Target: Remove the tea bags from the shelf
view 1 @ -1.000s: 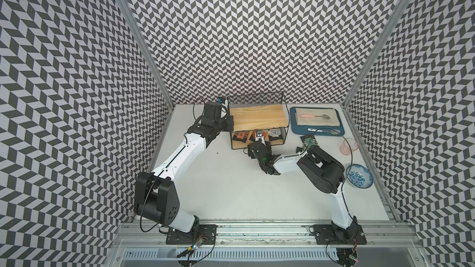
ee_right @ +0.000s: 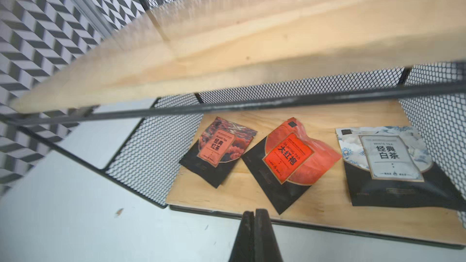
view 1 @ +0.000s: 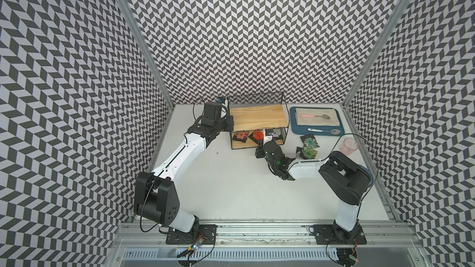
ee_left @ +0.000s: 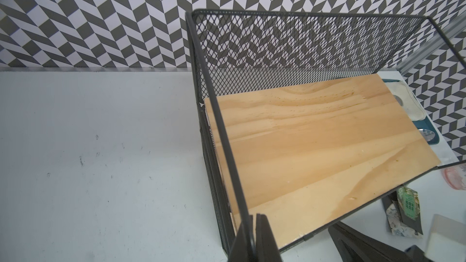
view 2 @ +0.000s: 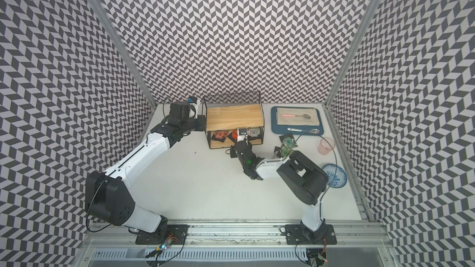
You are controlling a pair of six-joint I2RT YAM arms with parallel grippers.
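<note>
On the shelf's lower level, in the right wrist view, lie a Black Tea bag (ee_right: 217, 150), the red Da Hong Pao tea bag (ee_right: 290, 160) and a White Tea bag (ee_right: 398, 165). My right gripper is shut in front of the shelf's lower edge, nothing held. Da Hong Pao lies flat beyond the fingertips, its dark corner pointing toward them. At the wire shelf's (ee_left: 223, 145) left front post, my left gripper appears shut. The post crosses in front of its left finger; whether it is clamped I cannot tell.
The wooden top board (view 1: 258, 117) overhangs the lower level, and a dark front bar crosses the right wrist view. Green tea bags (view 1: 309, 146) lie on the table right of the shelf, near a blue tray (view 1: 299, 129) and a pink cup (view 1: 349, 145). The front-left table is bare.
My right gripper has moved a little to the right in front of the shelf. Its fingers closed without catching the red Da Hong Pao tea bag on the lower level. The three bags stay on the lower level. The left arm is still.
</note>
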